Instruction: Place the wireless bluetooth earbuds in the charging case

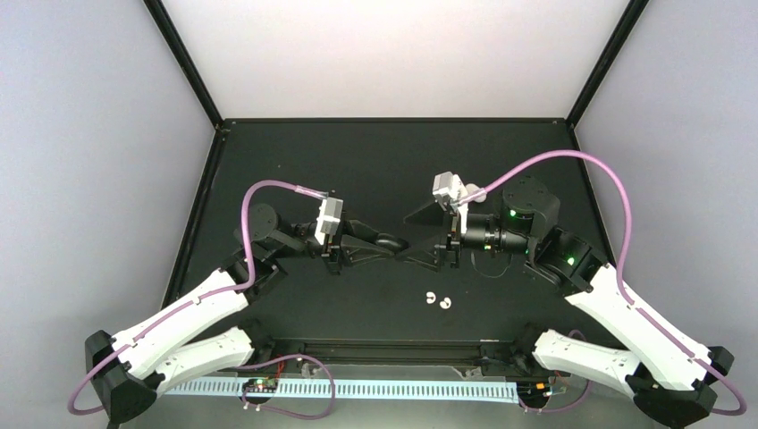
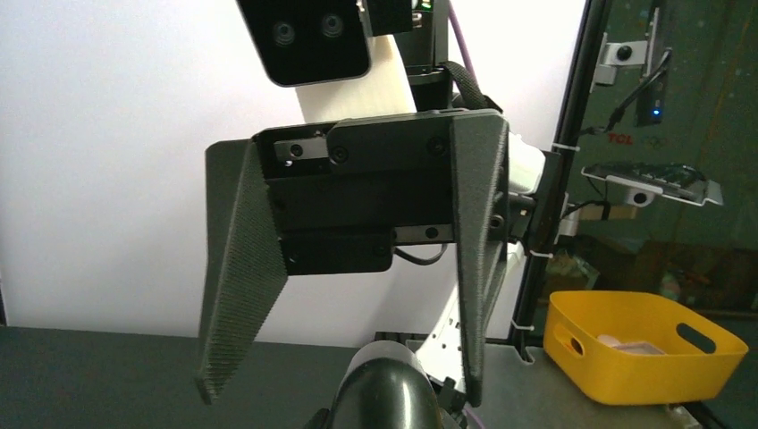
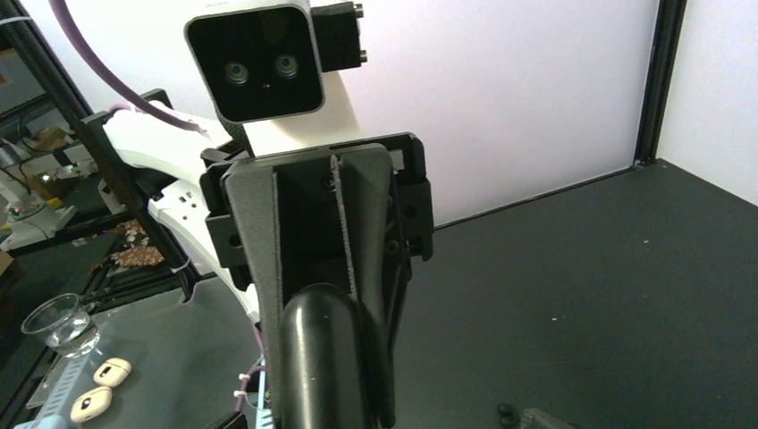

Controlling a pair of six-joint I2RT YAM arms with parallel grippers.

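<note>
The black, glossy, rounded charging case (image 1: 391,242) (image 3: 315,366) is held by my left gripper (image 1: 387,249), which is shut on it. In the right wrist view, the case stands out between the left fingers. My right gripper (image 1: 403,238) faces it from the right with its fingers spread, the fingertips reaching either side of the case. From the left wrist view, a wide gap shows between the right fingers, with the case (image 2: 386,393) low in the picture. Two small white earbuds (image 1: 431,297) (image 1: 445,303) lie on the black mat, nearer the front edge. Whether the case lid is open cannot be told.
Most of the black mat (image 1: 375,161) behind the grippers is bare. A round white thing (image 1: 475,192) shows just behind the right wrist camera. Beyond the work area stand a yellow basket (image 2: 644,357) and a clear glass (image 3: 63,323).
</note>
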